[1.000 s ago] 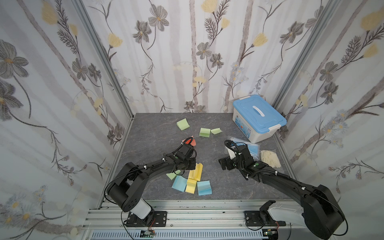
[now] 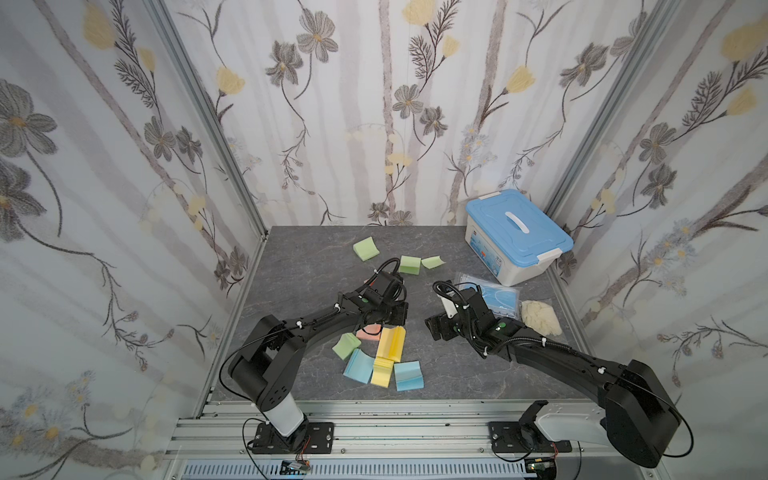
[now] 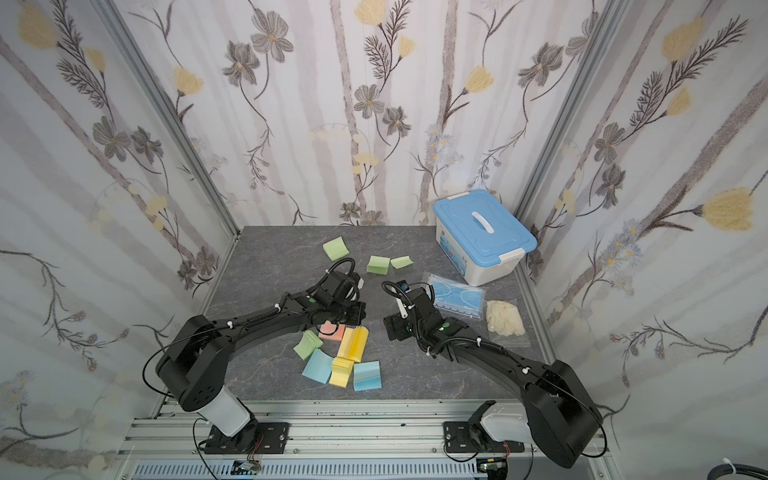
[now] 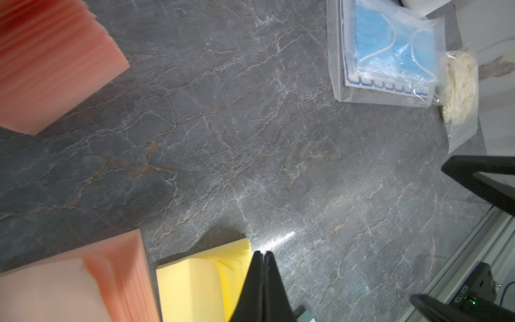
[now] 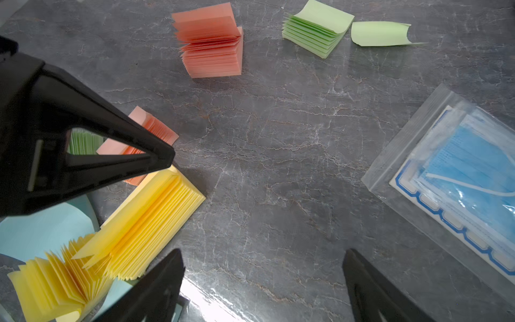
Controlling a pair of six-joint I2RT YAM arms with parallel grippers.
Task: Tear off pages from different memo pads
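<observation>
My left gripper is shut, its fingertips meeting with nothing between them. In the right wrist view it hangs at the left, above the far end of the yellow memo pad (image 5: 155,225). That pad's top sheet is curled and lies outside the fingers, still over the pad. A second yellow pad (image 5: 48,289), its pages fanned, adjoins the near end. My right gripper stands open and empty, to the right of the yellow pads. Pink-orange pads (image 5: 212,48) and a green pad (image 5: 319,26) lie farther back, with a curled green sheet (image 5: 378,33) beside the latter.
Blue pads (image 2: 358,366) flank the yellow ones near the front edge. A mask packet (image 2: 500,300), a cream bundle (image 2: 541,317) and a blue-lidded box (image 2: 520,232) occupy the right side. Bare tabletop (image 5: 289,161) lies between the yellow pads and the mask packet.
The left gripper has moved right and slightly back, uncovering part of a pink-orange pad. The right gripper came left toward the yellow pads.
</observation>
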